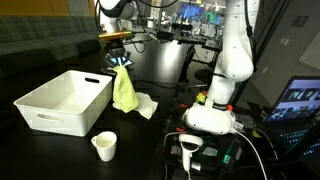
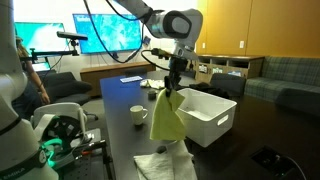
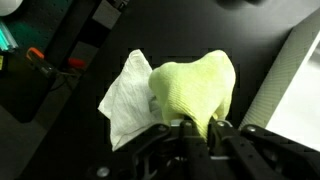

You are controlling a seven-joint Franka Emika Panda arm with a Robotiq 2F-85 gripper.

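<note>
A yellow-green cloth [image 1: 124, 91] hangs from my gripper [image 1: 119, 65], which is shut on its upper end. In exterior view 2 the cloth [image 2: 168, 118] drapes down in front of the white bin [image 2: 205, 121]. The wrist view has the cloth [image 3: 195, 86] bunched right at the fingertips. A white cloth [image 1: 143, 104] lies flat on the black table, just right of the hanging one. The bin [image 1: 66, 102] stands to the left, and I see nothing inside it.
A white mug [image 1: 105, 145] stands near the front of the table, in front of the bin. The robot's white base [image 1: 208, 119] is at the right, with a laptop [image 1: 298, 104] beyond it. Dark table is bare around the mug.
</note>
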